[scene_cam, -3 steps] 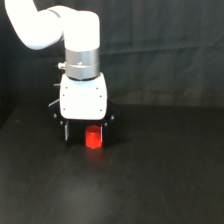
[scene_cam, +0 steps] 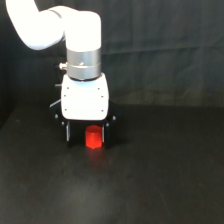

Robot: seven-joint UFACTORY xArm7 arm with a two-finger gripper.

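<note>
A small red block point(scene_cam: 94, 137) stands on the black table, towards the left of the camera view. My gripper point(scene_cam: 86, 134), hanging from the white arm above, points straight down over it. Its thin fingers point(scene_cam: 67, 132) are spread apart, one well to the left of the block and the other close by the block's right side. The fingers look open. Whether the right finger touches the block, or stands in front of or behind it, cannot be told from this view.
The black table point(scene_cam: 160, 165) is bare to the right and in the foreground. A dark curtain point(scene_cam: 160, 60) hangs behind it. No other objects show.
The arm and gripper have shifted very slightly right. The red block stands in about the same spot, and the fingers remain spread.
</note>
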